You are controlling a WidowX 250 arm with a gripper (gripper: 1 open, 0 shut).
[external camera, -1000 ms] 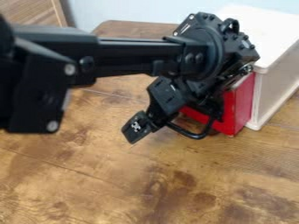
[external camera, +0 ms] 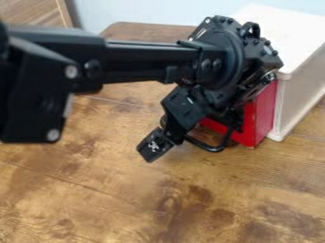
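Note:
My black gripper hangs low over the wooden table, angled down and to the left from the wrist, just in front of a red object. The red object stands against a white box on the right and is partly hidden by my wrist and a looped cable. The fingers are seen edge-on and partly overlap, so how wide they stand is hard to tell; I see no object held at the tip.
The wooden table is clear in front and to the left. A light wall lies behind. My arm crosses the upper left of the view and hides part of the back.

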